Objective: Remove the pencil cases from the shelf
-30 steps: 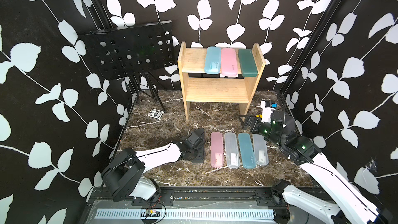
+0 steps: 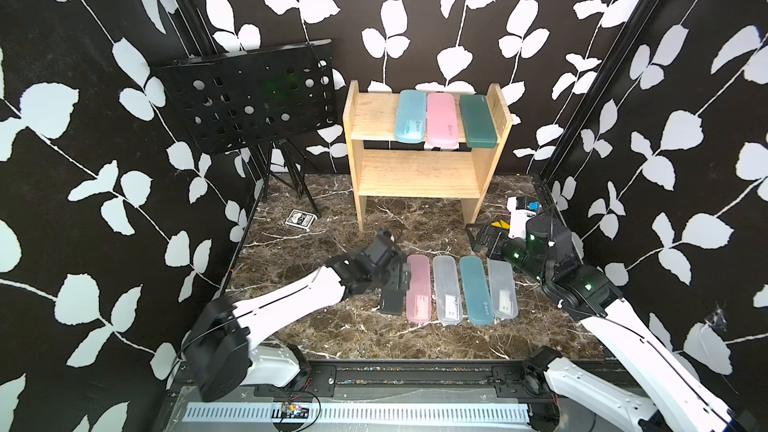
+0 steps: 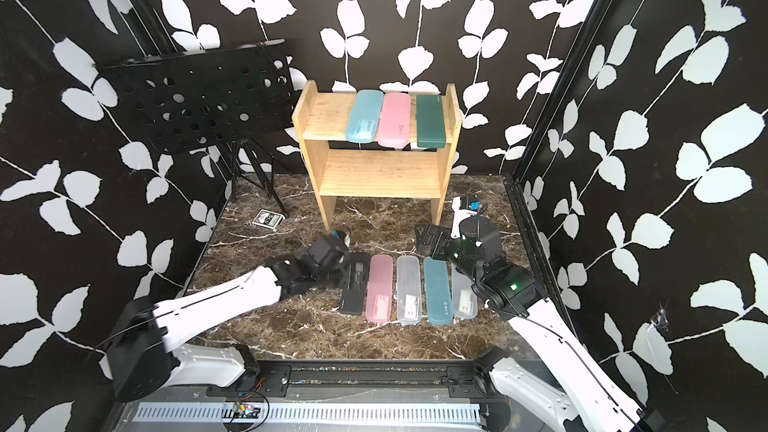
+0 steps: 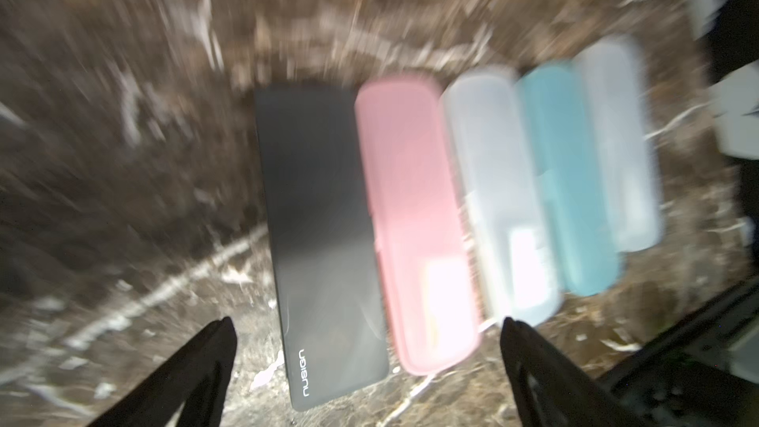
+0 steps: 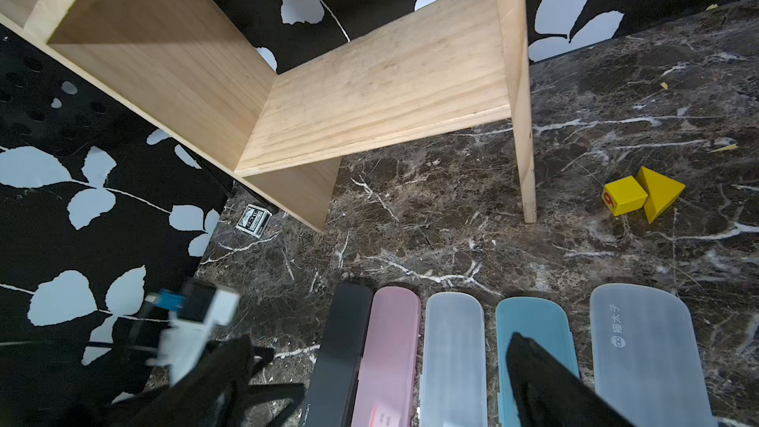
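On the upper board of the wooden shelf (image 2: 417, 174) lie a light blue case (image 2: 411, 116), a pink case (image 2: 442, 118) and a dark green case (image 2: 477, 121). The lower board is bare. Several cases form a row on the floor: a black case (image 4: 324, 253) at the left end, then a pink one (image 4: 415, 221), a clear one (image 4: 499, 189), a blue one (image 4: 571, 182) and another clear one (image 5: 650, 348). My left gripper is open above the black case, apart from it. Open and empty, my right gripper hangs over the row.
A black perforated stand (image 2: 256, 96) rises at the back left, with a small white-framed card (image 2: 301, 220) by its feet. Yellow blocks (image 5: 624, 195) lie right of the shelf. Bare floor separates the row from the shelf.
My left gripper went right with the black case, which now lies beside the pink floor case; the gripper has since let go and risen. The right arm has barely moved.
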